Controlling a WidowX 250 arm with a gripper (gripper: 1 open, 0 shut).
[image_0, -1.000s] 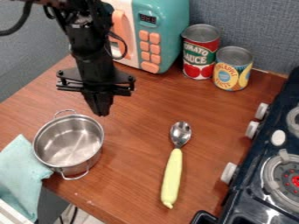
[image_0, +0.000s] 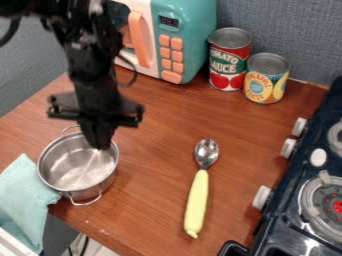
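A steel pot (image_0: 79, 170) with two loop handles stands at the left of the wooden table. The black gripper (image_0: 98, 135) hangs over the pot's back right part, its fingertips at or just inside the rim; the arm is blurred and whether the fingers are open or shut is unclear. A spoon with a pale yellow handle (image_0: 197, 200) lies to the right of the pot. A light blue cloth (image_0: 23, 203) lies at the pot's left.
A toy stove (image_0: 318, 175) fills the right edge. At the back stand a tomato sauce can (image_0: 229, 60), a second can (image_0: 266, 80) and a teal microwave (image_0: 201, 30). The table's middle (image_0: 167, 120) is clear.
The gripper has moved down and toward the left front, from behind the pot to over its back right part. The pot and other objects have stayed in place.
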